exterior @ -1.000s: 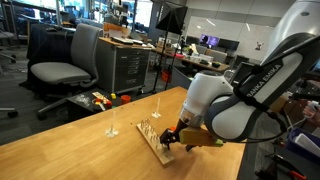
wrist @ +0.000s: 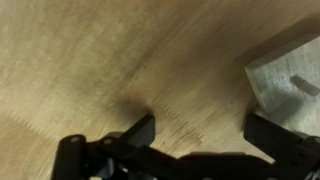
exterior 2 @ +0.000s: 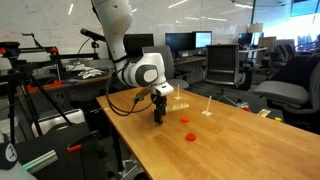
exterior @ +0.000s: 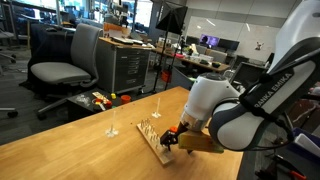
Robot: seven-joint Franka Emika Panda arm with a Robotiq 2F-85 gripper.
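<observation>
A wooden block with a row of upright pegs stands on the table. Right beside it, low over the tabletop, is my gripper. From the wrist, the gripper shows its two dark fingertips wide apart, with only bare wood between them. One pale corner of the block enters at the right, close to the right finger; whether they touch, I cannot tell. Exterior view 2 has the gripper near the table's far-left side, with the pegged block partly behind it.
Two red pieces lie on the table in exterior view 2. A thin white post on a base stands left of the block. Small coloured items are at the table's back edge. Much of the tabletop is clear.
The arm's white forearm has swung and tilted, its lettering turning in view. My gripper stays low beside the pegged block with little visible shift, and the table objects look unmoved.
</observation>
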